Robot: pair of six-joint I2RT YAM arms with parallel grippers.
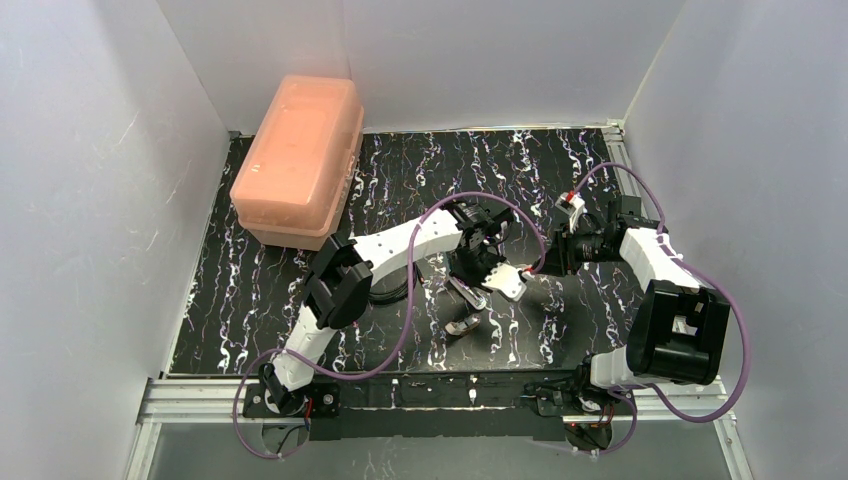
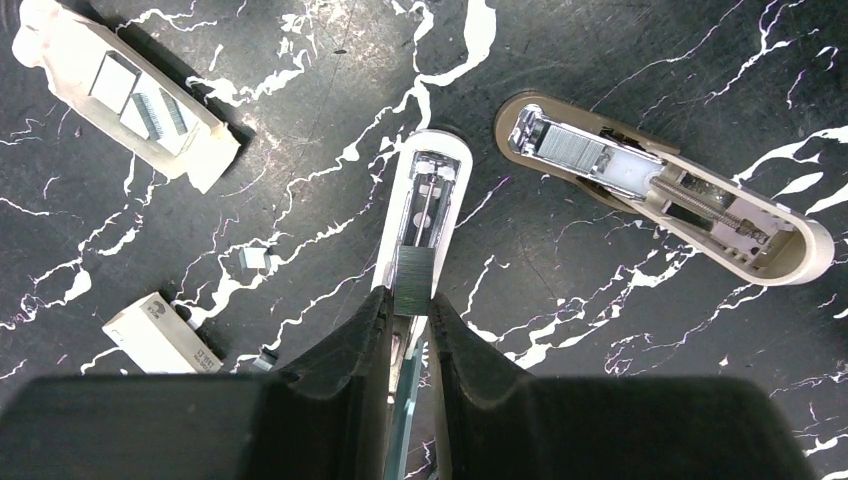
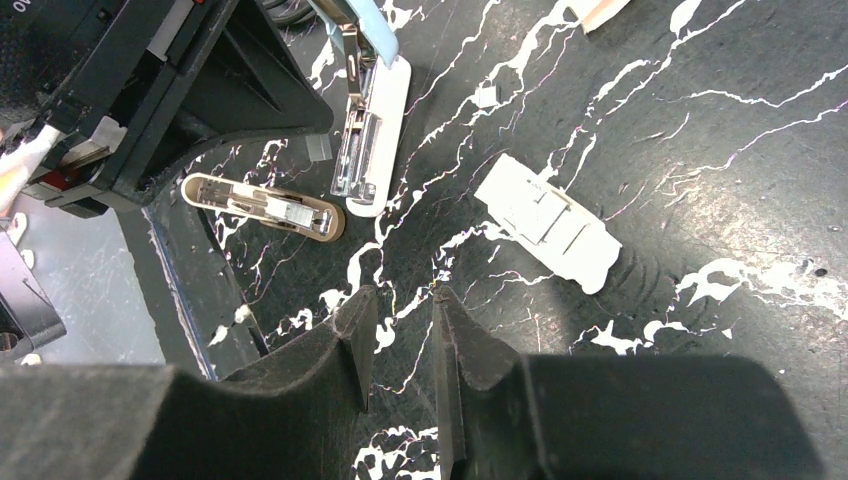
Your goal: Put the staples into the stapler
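Observation:
My left gripper is shut on a grey strip of staples (image 2: 414,270). In the left wrist view the strip overlaps the white and blue stapler (image 2: 444,160), whose metal magazine lies exposed. From the right wrist view, the strip (image 3: 319,147) shows at the left fingertips, beside the magazine of that stapler (image 3: 393,100) and apart from it. A beige stapler (image 2: 800,245) lies opened to the right in the left wrist view, with staples in its magazine. My right gripper is part open above bare table, nothing between its fingers.
An opened white staple box (image 2: 85,50) holds more strips, and a smaller box (image 2: 160,335) lies near it. A loose staple piece (image 2: 254,258) sits between them and the staplers. An orange case (image 1: 300,150) fills the back left; a black cable (image 1: 392,292) lies nearby.

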